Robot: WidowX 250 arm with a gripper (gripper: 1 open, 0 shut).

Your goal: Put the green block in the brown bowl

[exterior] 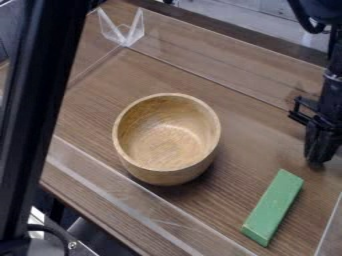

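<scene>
The green block [273, 208] lies flat and slanted on the wooden table, near the front right. To its upper left stands the brown bowl [164, 139], upright, with nothing inside. At the right edge of the view hangs my black gripper [318, 150], above and to the right of the block and apart from it in the image. Its dark fingertips run together, so whether the fingers are parted cannot be made out. Part of the arm is cut off by the frame.
A dark post [40, 100] crosses the left side. At the back left stands a clear bracket [122, 27]. Between bowl and gripper the table [247, 120] is bare. A pale strip [331, 232] borders the front right.
</scene>
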